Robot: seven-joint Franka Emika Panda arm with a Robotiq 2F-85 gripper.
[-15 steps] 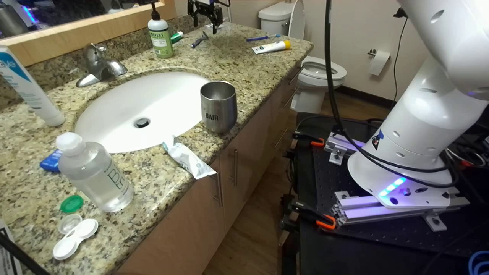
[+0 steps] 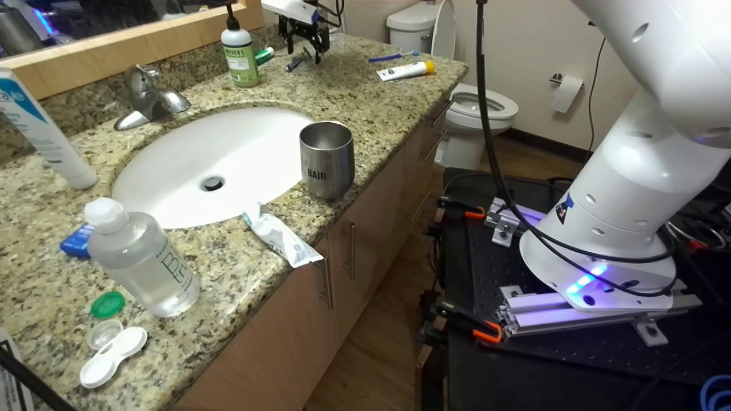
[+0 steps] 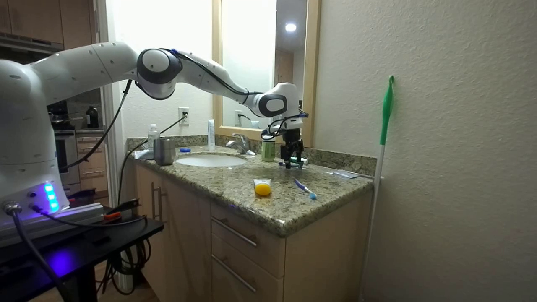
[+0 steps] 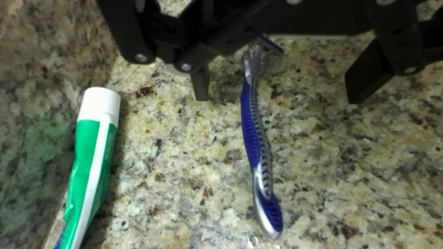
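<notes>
A blue and silver razor (image 4: 250, 124) lies on the granite counter, its head partly under my gripper in the wrist view. My gripper is open, one finger on each side of the razor's upper end, with nothing held. Exterior view 1 has the gripper (image 2: 303, 58) low over the razor (image 2: 296, 63) at the counter's far end. From the other side, the gripper (image 3: 292, 163) hangs just above the counter. Whether the fingertips touch the surface I cannot tell.
A green toothpaste tube (image 4: 89, 174) lies left of the razor, near the backsplash. The soap bottle (image 2: 240, 58) stands close by. A yellow-capped tube (image 2: 408, 71) and a toothbrush (image 3: 304, 189) lie toward the counter's end. A steel cup (image 2: 327, 161) stands beside the sink (image 2: 157, 171).
My gripper has come down toward the counter and now straddles the razor, remaining open. The objects on the counter have not visibly moved.
</notes>
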